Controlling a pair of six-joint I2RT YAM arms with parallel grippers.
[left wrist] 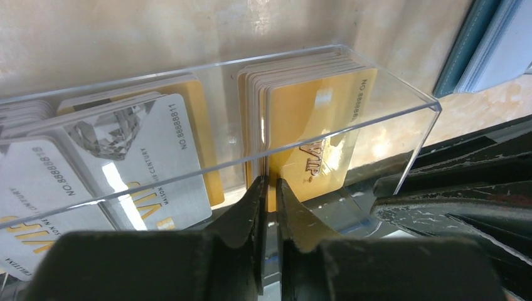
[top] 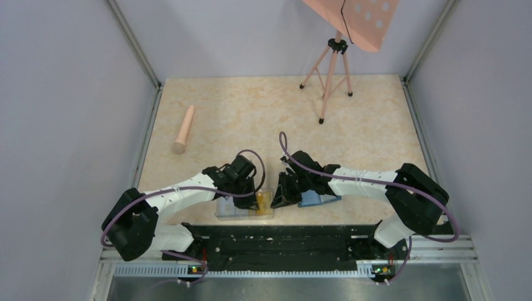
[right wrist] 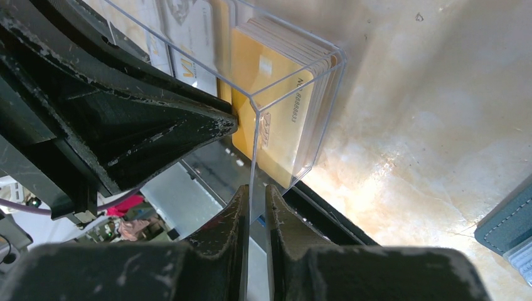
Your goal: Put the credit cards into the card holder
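Observation:
A clear box lies near the table's front edge. In the left wrist view, gold cards stack at its right end and silver cards lean further left. My left gripper is shut, its tips against the gold stack's left part; no card shows clearly between them. At the box's right end, my right gripper is shut on the clear wall. The blue card holder lies right of the box, partly under the right arm, with clear sleeves showing in the left wrist view.
A pinkish tripod stands at the back right. On the left lies a peach-coloured cylinder. The table's middle is free. Both arms are close together over the box.

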